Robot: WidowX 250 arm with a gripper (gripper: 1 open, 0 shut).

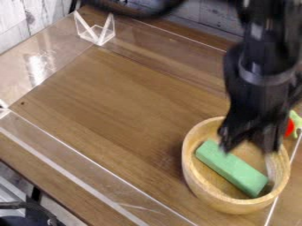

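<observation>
A green block (230, 168) lies inside a round wooden bowl (210, 192) at the lower right. My gripper (248, 132), dark and motion-blurred, hangs over the back of the bowl, above the block. The blur hides its fingertips and whether anything is between them.
A red and green object (291, 125) is partly visible behind the bowl at the right edge. A clear plastic piece (97, 28) stands at the back left. The wooden table (106, 106) is bare on the left, with a clear edging along its sides.
</observation>
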